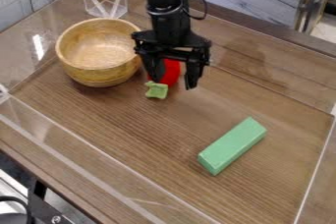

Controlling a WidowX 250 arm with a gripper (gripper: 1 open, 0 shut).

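Note:
My black gripper (174,73) hangs at the upper middle, open, over a red object (168,69) with a small green piece (156,89) at its front left; the red object is partly hidden by the gripper, and whether the fingers touch it cannot be told. A wooden bowl (97,54) sits to the left of these. A long mint-green block (233,145) lies at the front right.
A clear plastic stand (106,3) is at the back left, behind the bowl. The middle and front left of the wooden table (118,149) are clear, as is the right side behind the green block.

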